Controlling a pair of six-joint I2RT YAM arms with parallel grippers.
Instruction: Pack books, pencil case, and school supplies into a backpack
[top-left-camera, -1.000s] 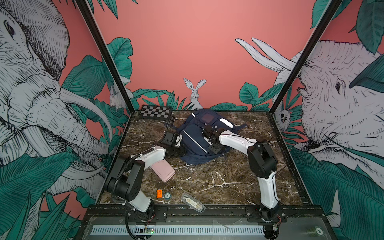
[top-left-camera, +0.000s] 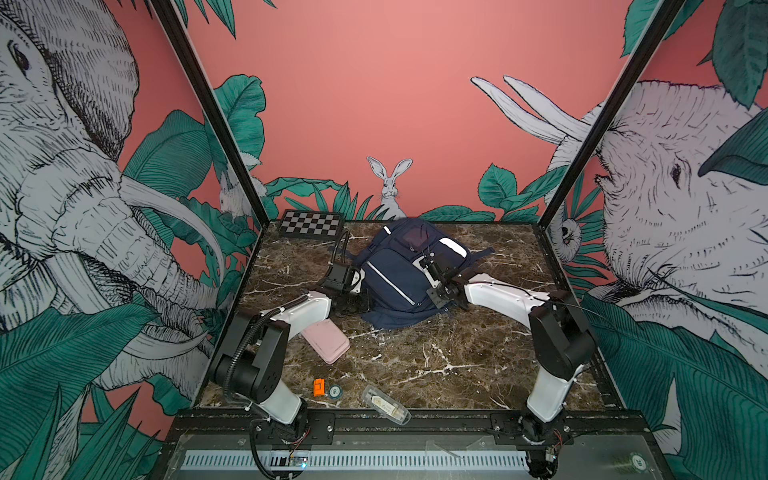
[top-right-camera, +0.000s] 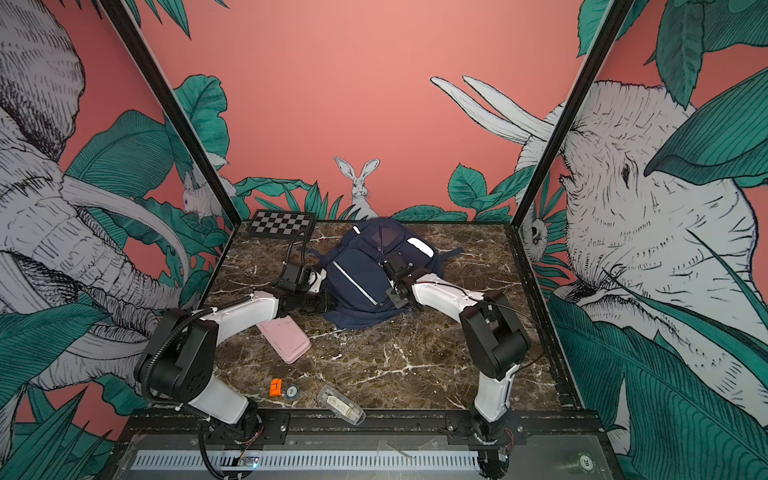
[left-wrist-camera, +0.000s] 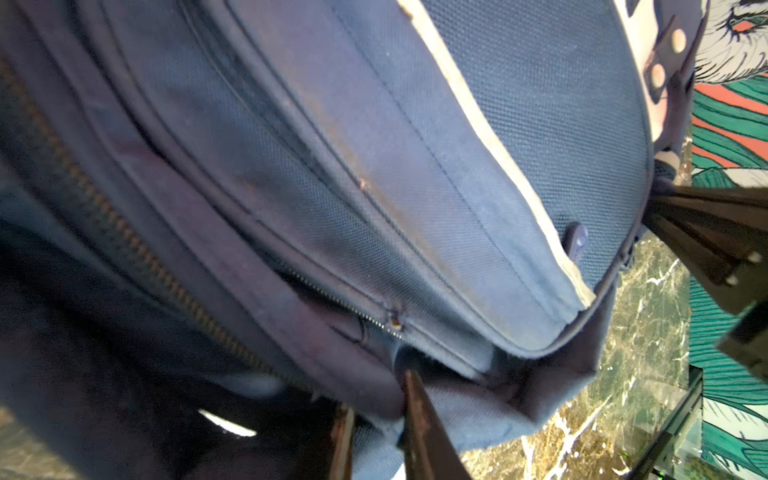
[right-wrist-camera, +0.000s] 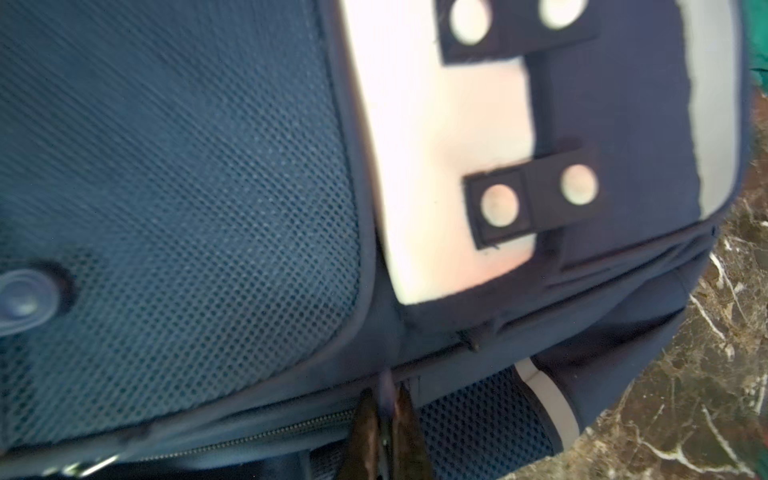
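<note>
The navy backpack (top-left-camera: 390, 289) lies on the marble table, its light stripes facing up. At its left side my left gripper has its fingers apart, with the edge of the opened zipped compartment (left-wrist-camera: 264, 312) close behind and between them; no firm grasp shows. On the bag's right side, my right gripper is shut at the zipper line (right-wrist-camera: 264, 432). A thin, blurred purplish tab, apparently a zipper pull (right-wrist-camera: 386, 389), shows between its tips. The pink pencil case (top-left-camera: 328, 342) lies partly under the left arm. No books show outside the bag.
Near the front edge lie an orange item (top-left-camera: 319, 387), a small round item (top-left-camera: 335, 393) and a clear case (top-left-camera: 386, 405). A checkered board (top-left-camera: 310, 224) rests at the back left. The table's front right is clear.
My right gripper has moved a little to the right along the backpack, and its arm has swung outward. The left arm and the loose items stay where they were.
</note>
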